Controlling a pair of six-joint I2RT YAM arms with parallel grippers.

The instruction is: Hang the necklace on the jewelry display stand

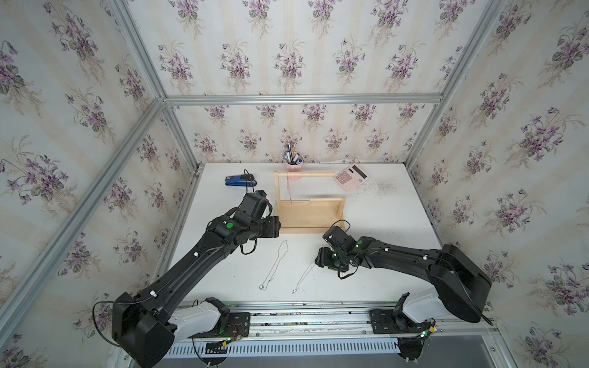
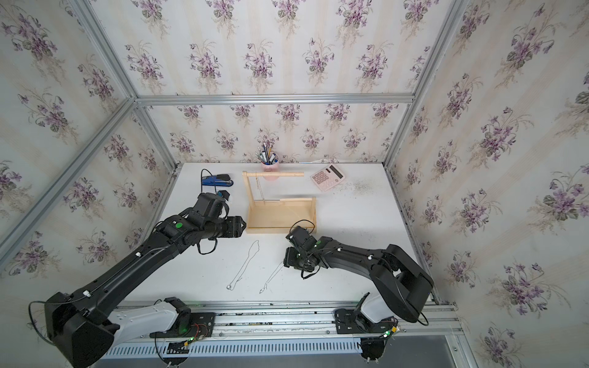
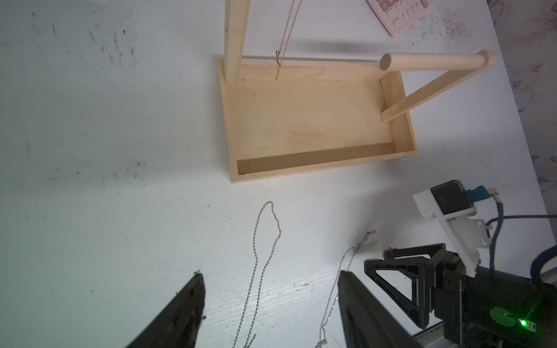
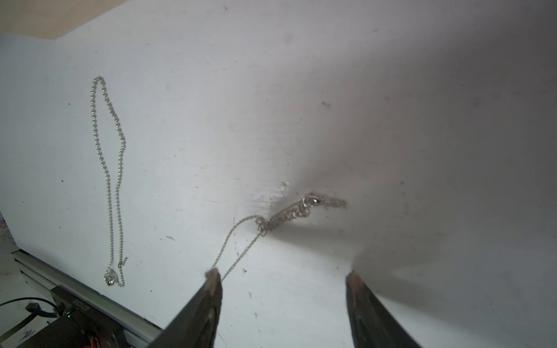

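Observation:
Two silver necklaces lie on the white table: a beaded chain [image 3: 255, 255] at centre front and a finer, bunched chain [image 4: 290, 211] below my right gripper, whose fingers are apart with no chain clearly held. My left gripper hangs open above the table, left of the beaded chain in the top views. The wooden stand [image 3: 307, 116] has a base tray and two posts with bars; a necklace [image 3: 284, 37] hangs from its left bar.
A blue stapler [image 1: 238, 180] sits at the back left, a pink pen cup [image 1: 294, 164] and pink calculator [image 1: 350, 177] at the back. The right side of the table is clear.

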